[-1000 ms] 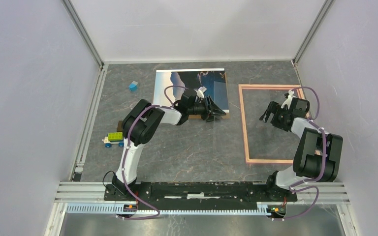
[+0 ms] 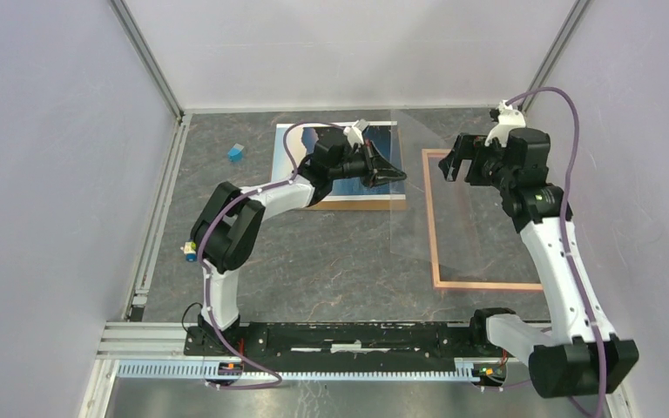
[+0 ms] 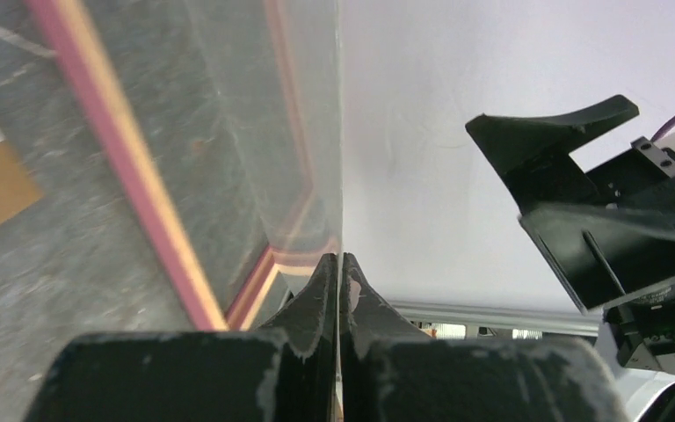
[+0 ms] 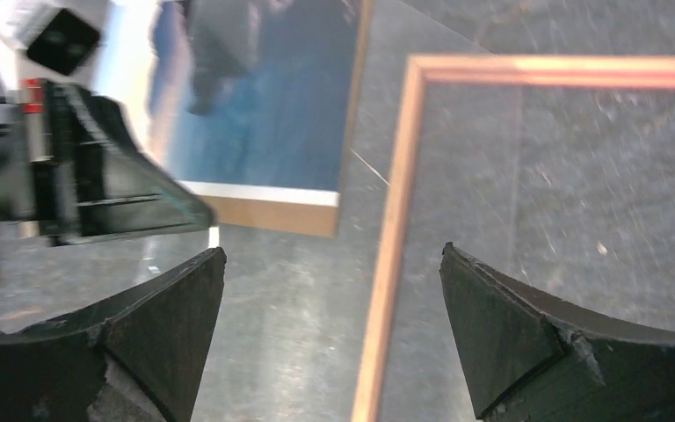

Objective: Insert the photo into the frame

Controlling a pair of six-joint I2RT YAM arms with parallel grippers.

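Note:
A clear sheet [image 2: 411, 222] hangs on edge from my left gripper [image 2: 402, 176], which is shut on its rim; in the left wrist view its thin edge rises from between the fingertips. The wooden frame [image 2: 434, 235] lies flat on the right, empty as far as it shows. On a brown board [image 2: 361, 205] at the back lies the photo [image 2: 348, 189], partly covered by my left arm. Over the frame's left side, my right gripper stands open and empty, facing the left gripper across the sheet.
A small blue block [image 2: 236, 152] sits at the far left. Mostly hidden by my left arm is a toy vehicle [image 2: 190, 252]. White walls enclose the table; its front middle is clear.
My left gripper has closed on the sheet and moved right and up, bringing the sheet off the photo area toward the frame. The right arm has risen and moved left.

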